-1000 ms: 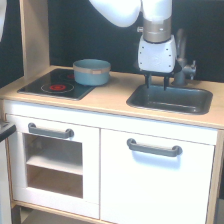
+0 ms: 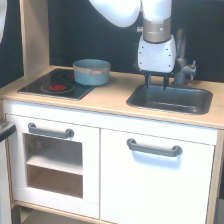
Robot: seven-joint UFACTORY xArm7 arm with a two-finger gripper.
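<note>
In the camera view, the white robot gripper (image 2: 157, 76) hangs from the arm at the top, above the left part of the dark sink (image 2: 170, 98). Its dark fingers point down, apart, and nothing shows between them. A blue-grey pot (image 2: 92, 74) stands on the back right part of the black hob (image 2: 51, 84).
The counter (image 2: 115, 101) is clear between hob and sink. A faucet (image 2: 184, 72) stands behind the sink. Below are a cupboard with a window opening and a white door (image 2: 158, 185). A white shape, partly seen, stands at the left edge.
</note>
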